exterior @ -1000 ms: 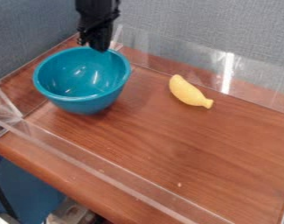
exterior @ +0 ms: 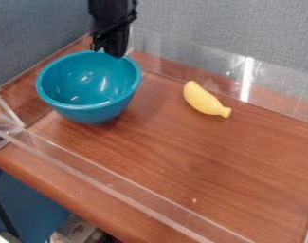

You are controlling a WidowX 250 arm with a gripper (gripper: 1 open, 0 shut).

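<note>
A teal bowl (exterior: 86, 95) rests on the wooden table (exterior: 194, 180) at the back left. My black gripper (exterior: 109, 51) hangs at the bowl's back rim, pointing down; it looks shut, and I cannot see anything clearly between its fingers. Whether it touches the rim is unclear. A yellow banana (exterior: 206, 100) lies on the table to the right of the bowl.
Clear plastic walls (exterior: 156, 216) edge the table, with grey padded panels behind at the back and left. The middle, front and right of the table are clear.
My gripper has shifted very slightly near the bowl's back rim. The bowl and banana look unmoved.
</note>
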